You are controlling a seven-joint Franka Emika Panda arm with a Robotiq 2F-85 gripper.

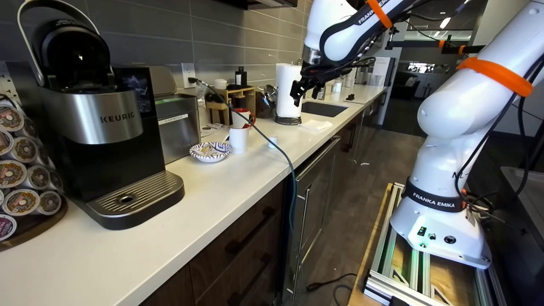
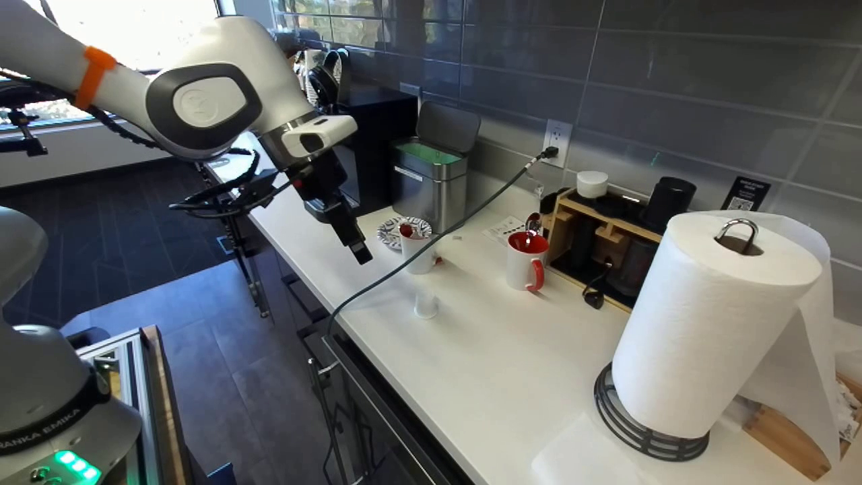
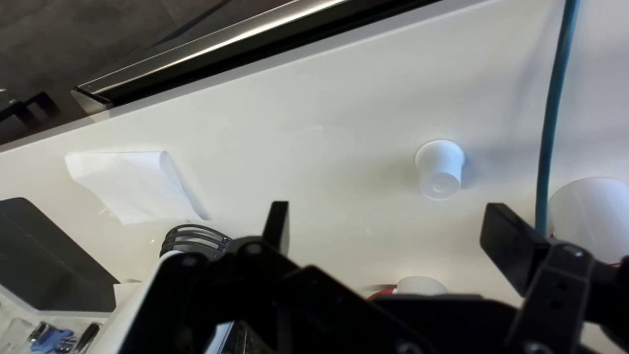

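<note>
In the wrist view my gripper is open, its two fingers far apart and nothing held between them. It hangs in the air over the white counter, and in exterior view 1 it shows in front of the paper towel roll (image 1: 285, 92). A small white cup (image 3: 440, 169) stands upside down on the counter, below and apart from the fingers. The same cup shows in exterior view 2, near two white mugs with red insides, the nearer mug (image 2: 526, 263) and the farther mug (image 2: 416, 252). A patterned dish (image 1: 210, 151) lies beside the farther mug.
A teal cable (image 2: 477, 211) runs from the wall outlet across the counter and over its front edge. The coffee machine (image 1: 109, 122) and a metal bin (image 1: 177, 122) line the wall. A folded paper towel (image 3: 132, 183) lies flat near the sink (image 1: 324, 109).
</note>
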